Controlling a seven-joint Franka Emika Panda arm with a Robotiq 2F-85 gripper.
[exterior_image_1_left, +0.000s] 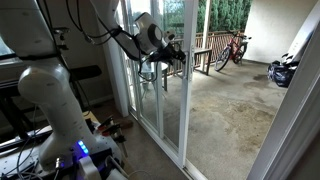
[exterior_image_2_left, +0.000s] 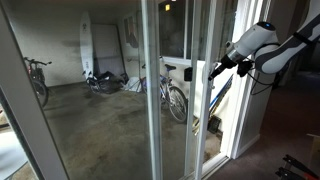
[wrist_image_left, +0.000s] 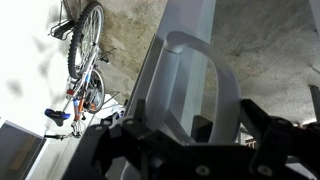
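Note:
A white-framed sliding glass door has its upright frame in front of the robot in exterior view 1. In the wrist view a white loop handle looms close to the camera, curving across the middle of the picture. My gripper is up at the frame, at about the handle's height. Exterior view 2 puts the gripper beside the same door frame from the other side. Dark gripper parts show on both sides of the handle in the wrist view. Whether they touch or press it, I cannot tell.
Past the door lies a bare concrete floor. A red bicycle and dark bags stand at the back. Another bicycle leans near the door in exterior view 2. Another white frame stands at the right.

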